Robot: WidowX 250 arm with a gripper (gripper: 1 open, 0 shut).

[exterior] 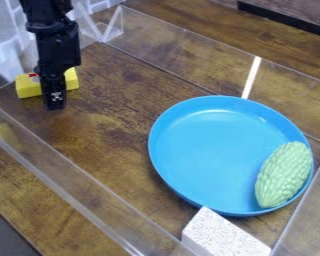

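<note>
My black gripper (53, 95) reaches down at the left side of the wooden work surface, shut, low over a yellow block (29, 86). The block lies partly hidden behind the gripper, so whether the fingers touch it is unclear. A large blue plate (203, 150) lies on the right, with a pale green ridged corn-like object (283, 175) on its right part.
Clear plastic walls border the surface. A white speckled block (223, 238) sits at the front right. The middle of the wooden surface (123, 110) is free, and a white strip (248, 75) runs near the back right.
</note>
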